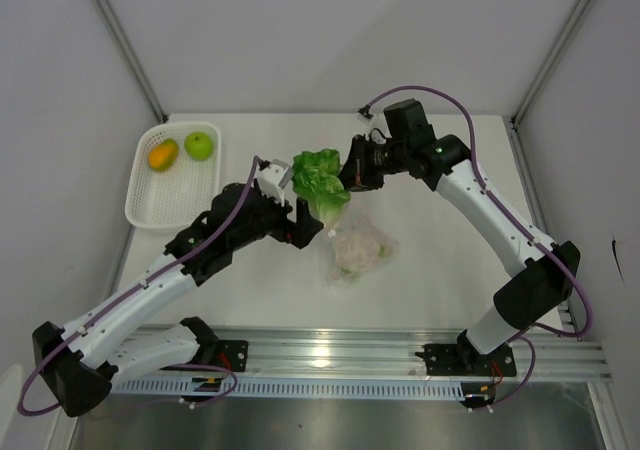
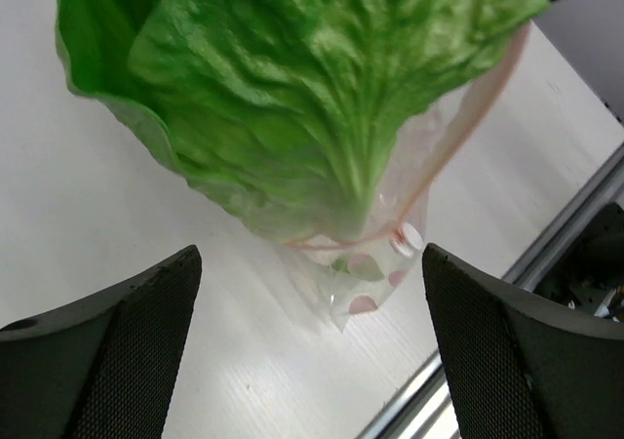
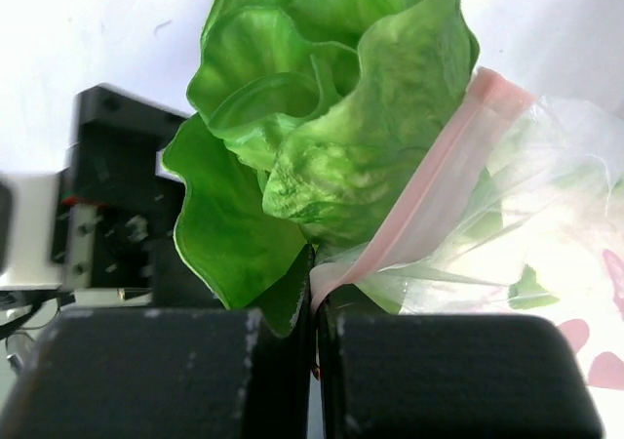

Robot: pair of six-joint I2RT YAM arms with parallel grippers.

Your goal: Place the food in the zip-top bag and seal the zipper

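Observation:
A green lettuce (image 1: pixel 318 178) (image 2: pixel 322 78) (image 3: pixel 322 117) sits at the mouth of the zip bag (image 1: pixel 360 250) (image 3: pixel 546 234) (image 2: pixel 356 283), most of it outside the pink zipper rim. My right gripper (image 1: pixel 355 175) is shut with the bag's rim pinched at its fingertips. My left gripper (image 1: pixel 305 225) stands open below and left of the lettuce, with nothing clearly held between its fingers.
A white basket (image 1: pixel 150 200) at the back left holds a mango (image 1: pixel 162 155) and a green apple (image 1: pixel 198 145). The table is clear to the right and front of the bag.

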